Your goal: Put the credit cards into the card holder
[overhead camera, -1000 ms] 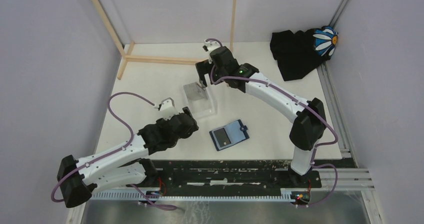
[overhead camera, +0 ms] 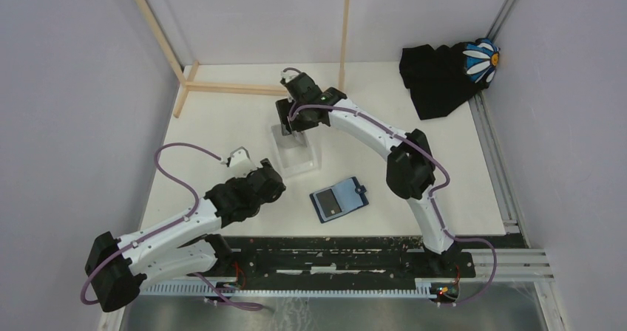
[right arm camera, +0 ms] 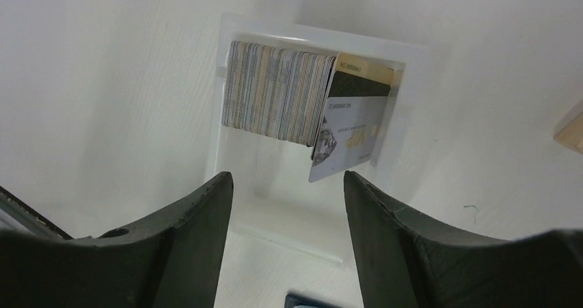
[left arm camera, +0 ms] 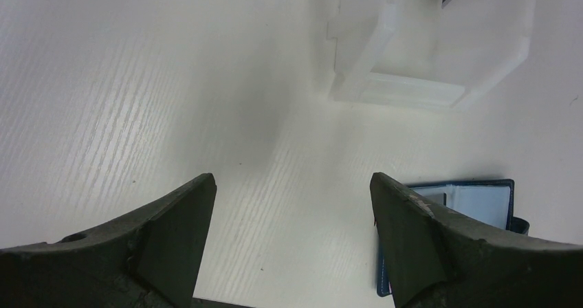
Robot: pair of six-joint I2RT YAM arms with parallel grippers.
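Several cards stand on edge in a tight row (right arm camera: 278, 91) in the right wrist view, at one end of a white plastic box (right arm camera: 282, 236). Against the row leans a gold, black and white card (right arm camera: 352, 133), its printed face showing. My right gripper hangs above this box with its fingers apart and nothing between them. The card holder (overhead camera: 339, 199), dark blue with a light blue inside and a grey pocket, lies spread on the table. Left of it, my left gripper is open and empty, over bare table.
A wooden frame (overhead camera: 236, 88) runs along the back of the table, near the box. Black cloth with a blue flower (overhead camera: 436, 80) lies at the back right. Free table (overhead camera: 444, 190) stretches right of the card holder.
My right gripper has moved left and lower over the box. The left gripper has drawn back slightly to the left. Box and card holder have stayed put.
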